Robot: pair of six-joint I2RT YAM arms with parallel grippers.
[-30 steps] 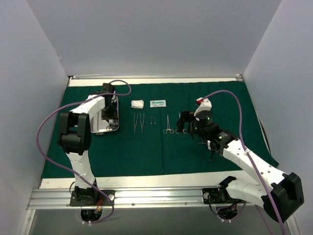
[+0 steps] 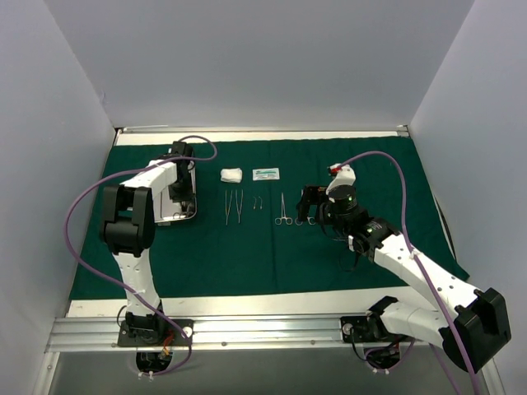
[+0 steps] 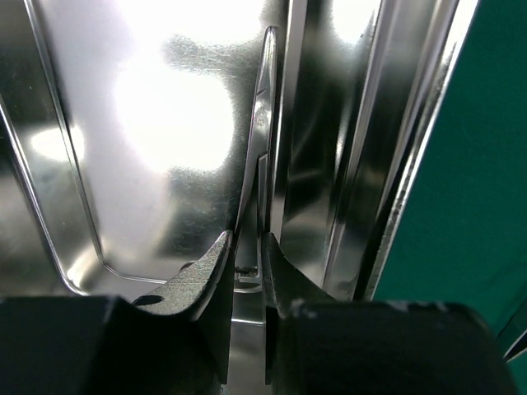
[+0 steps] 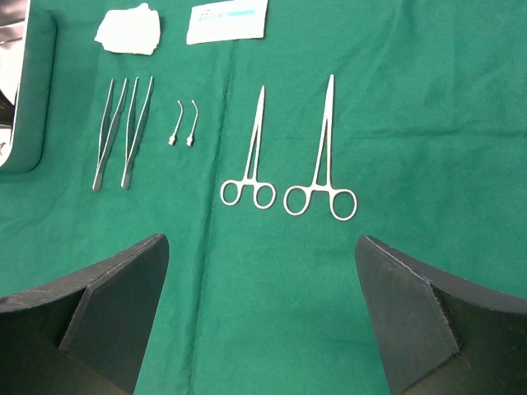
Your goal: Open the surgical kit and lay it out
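Observation:
My left gripper reaches down into the steel kit tray [image 2: 176, 214], its fingertips close together around a slim metal instrument [image 3: 257, 123], a pair of scissors, along the tray's side. My right gripper hangs open over the cloth, empty. Laid out on the green cloth are two tweezers [image 4: 105, 140], two small curved pieces [image 4: 193, 123], scissor-like forceps [image 4: 254, 156], a larger pair [image 4: 325, 156], folded gauze [image 2: 230, 175] and a flat packet [image 2: 266, 174].
The green cloth [image 2: 272, 255] has free room in front of the row and to the right of the packet. The tray stands at the left under the left arm. Grey walls border both sides and the back.
My left arm has shifted very slightly over the tray. The right arm and the laid-out items look unchanged.

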